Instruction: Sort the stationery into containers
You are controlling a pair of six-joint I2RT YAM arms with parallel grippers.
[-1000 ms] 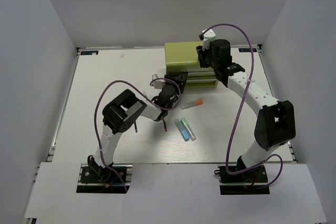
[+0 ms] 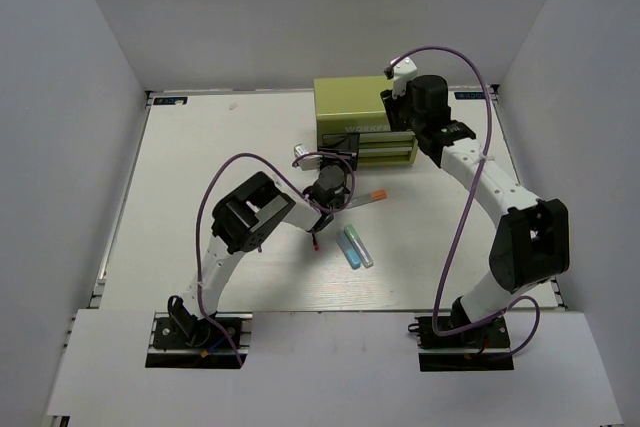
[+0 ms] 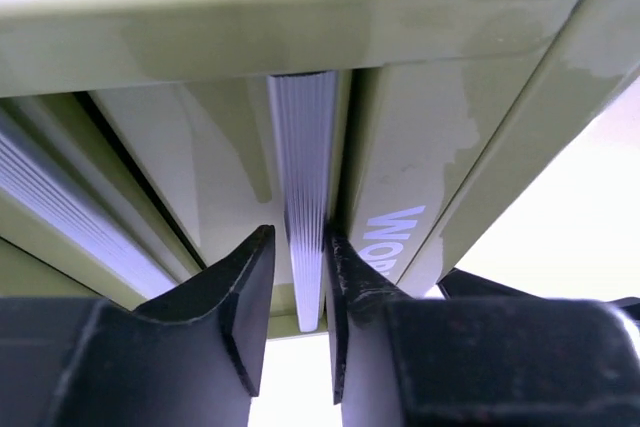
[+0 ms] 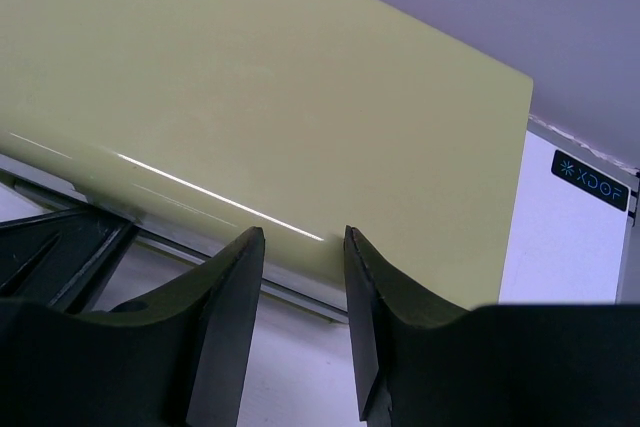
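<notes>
The olive drawer cabinet point(image 2: 350, 97) stands at the back of the table, with "WORKPRO" lettering along its upper part. My left gripper point(image 2: 340, 149) is at its left front. In the left wrist view, a silver ribbed handle strip point(image 3: 303, 137) runs down between the partly open fingers of the left gripper; firm contact cannot be made out. My right gripper is at the cabinet's upper right, closed on the edge of its smooth top point(image 4: 330, 97). On the table lie an orange-ended cutter point(image 2: 378, 195), a blue item point(image 2: 349, 251) and a green-ended clear item point(image 2: 358, 246).
A red pen point(image 2: 315, 242) lies close below the left forearm, partly covered by it. The small white piece left of the cabinet is part of my left gripper. Bare table point(image 2: 180, 177) spreads out on the left, and the front right is clear.
The left arm has shifted slightly right and toward the front, staying at the cabinet front. The right arm has moved slightly right. Loose stationery on the table looks unmoved.
</notes>
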